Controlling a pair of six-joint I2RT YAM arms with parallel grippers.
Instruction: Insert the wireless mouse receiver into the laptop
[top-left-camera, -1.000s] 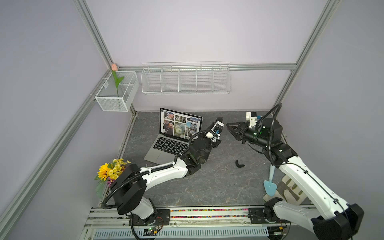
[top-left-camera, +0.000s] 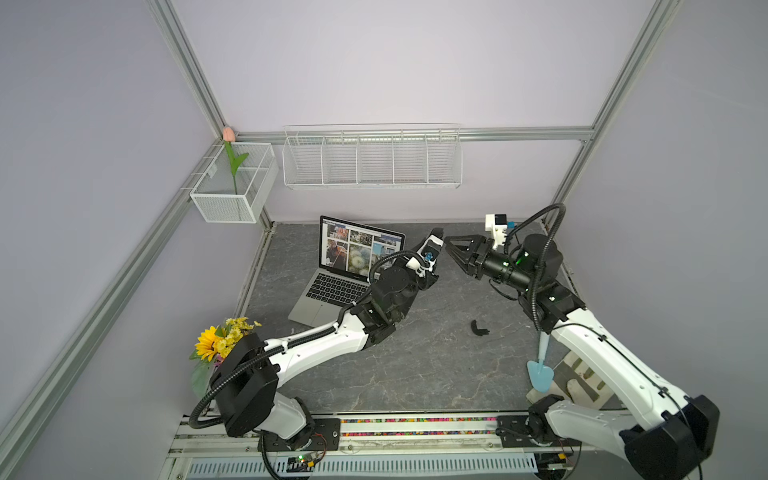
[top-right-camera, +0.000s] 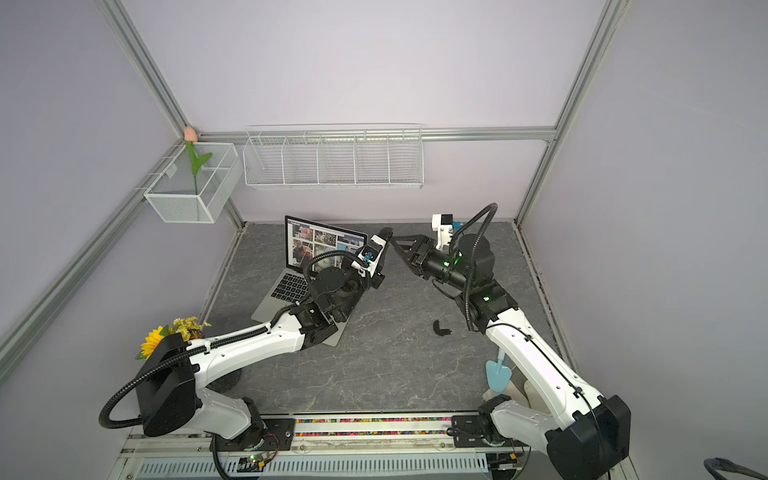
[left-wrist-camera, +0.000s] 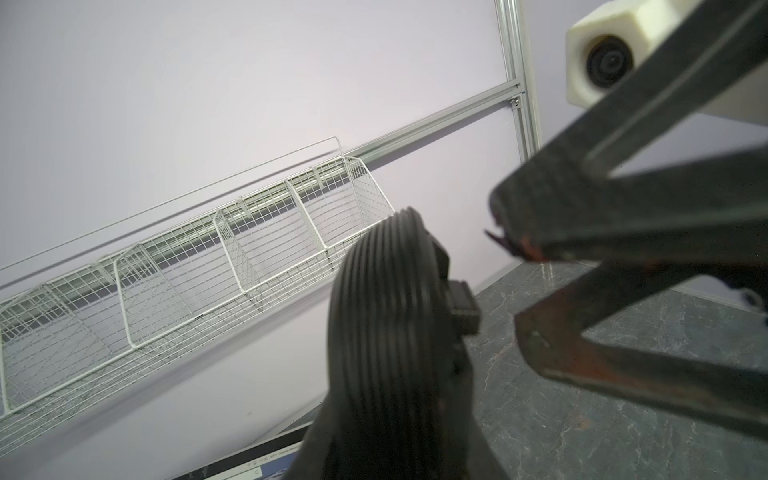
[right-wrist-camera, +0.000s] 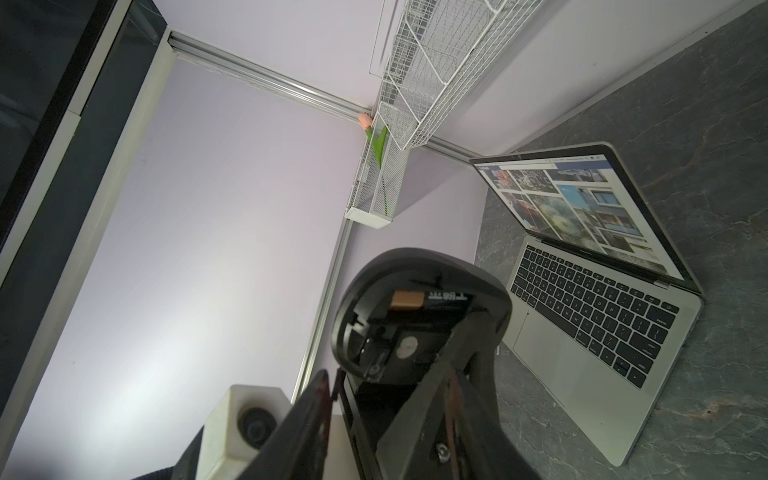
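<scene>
A black mouse (right-wrist-camera: 420, 296), underside toward the right wrist camera with its compartment exposed, is held up by my left gripper (top-left-camera: 432, 244), shut on it. In the left wrist view the mouse (left-wrist-camera: 384, 320) shows a ribbed side, with a small block (left-wrist-camera: 462, 308) jutting from it; whether that is the receiver I cannot tell. My right gripper (top-left-camera: 449, 244) stands open just right of the mouse, its fingers pointed at it. The open laptop (right-wrist-camera: 592, 336) rests on the table behind and below my left arm.
A small curved black piece (top-left-camera: 478, 328) lies on the bare right half of the table (top-left-camera: 432, 352). Flowers (top-left-camera: 220, 344) stand front left, a blue scoop (top-left-camera: 540, 374) front right. Wire baskets (top-left-camera: 372, 180) hang on the back wall.
My right gripper has moved left and a little up, closer to the mouse. My left gripper has shifted slightly left and up with the mouse.
</scene>
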